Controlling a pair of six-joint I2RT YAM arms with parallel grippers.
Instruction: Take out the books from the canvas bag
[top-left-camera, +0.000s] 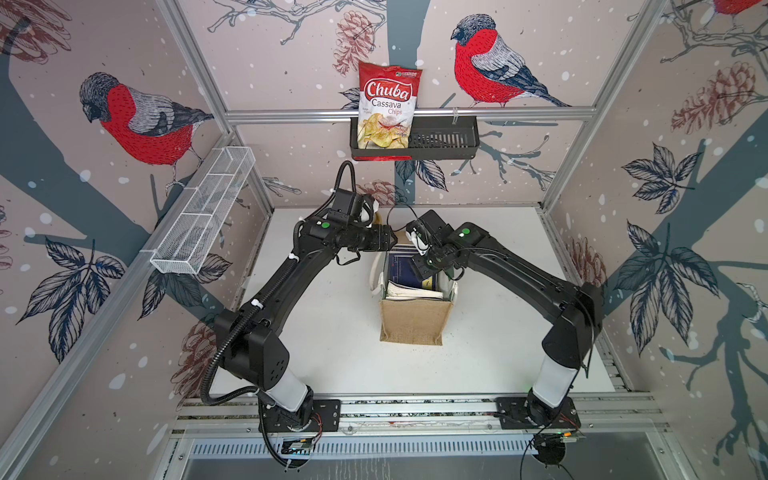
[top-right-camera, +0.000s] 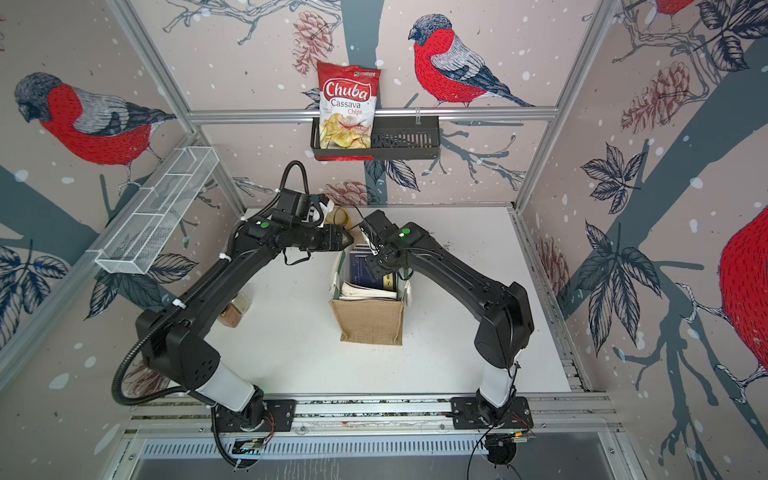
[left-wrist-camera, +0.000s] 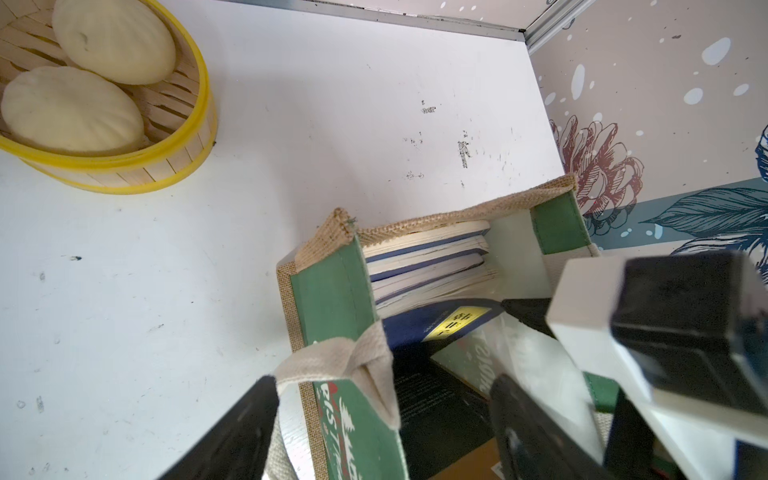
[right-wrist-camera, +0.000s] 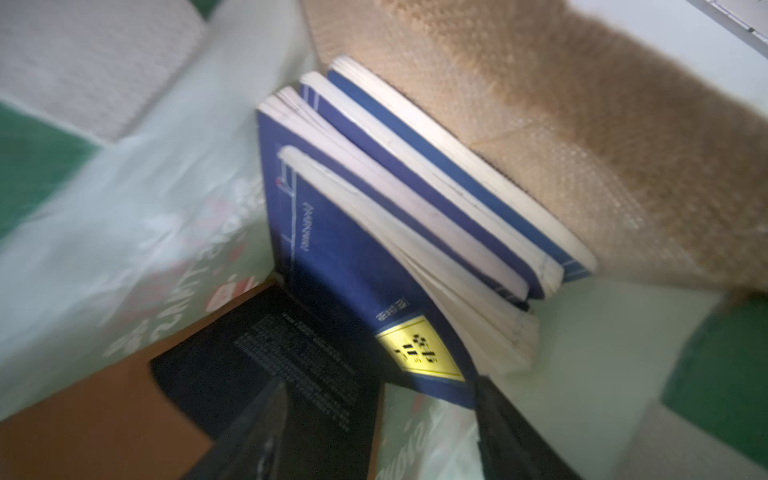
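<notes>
The tan canvas bag (top-left-camera: 412, 323) stands upright in the middle of the table, its mouth open. Several blue-covered books (right-wrist-camera: 432, 184) stand on edge inside, against one burlap wall. The frontmost blue book (right-wrist-camera: 344, 248) leans away from the others, its yellow label showing. A black and brown book (right-wrist-camera: 280, 352) lies lower in the bag. My right gripper reaches into the bag with its fingers apart; the blue book's lower corner is close to one fingertip. My left gripper hovers over the bag's side, fingers apart, a bag handle (left-wrist-camera: 344, 360) near one finger.
A steamer basket (left-wrist-camera: 180, 152) with buns sits on the table behind the bag. A small box (top-right-camera: 234, 309) lies at the left. A chip bag (top-left-camera: 388, 108) stands in the wall shelf. Table on both sides of the bag is mostly clear.
</notes>
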